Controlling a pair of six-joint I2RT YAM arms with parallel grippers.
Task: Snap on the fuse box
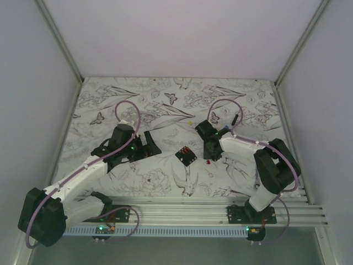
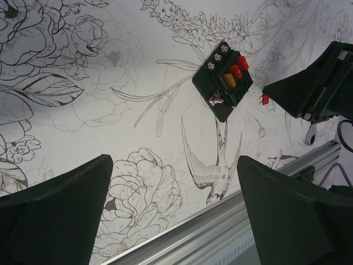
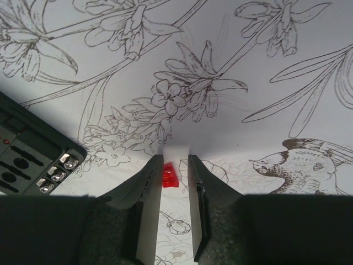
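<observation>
The black fuse box [image 1: 186, 155] lies on the floral mat between my arms, showing orange and red fuses [image 2: 236, 71] in the left wrist view. A small red fuse [image 3: 170, 175] is held in my right gripper, right of it. My right gripper holds that red piece between its fingertips, its fingers partly apart. My left gripper [image 1: 153, 146] hangs open left of the fuse box, with nothing between its fingers.
A small yellow piece [image 1: 190, 122] lies behind the fuse box. A black stick-like item [image 1: 235, 120] lies at the back right. A wrench-like tool [image 2: 310, 134] lies near the front right. The back of the mat is mostly clear.
</observation>
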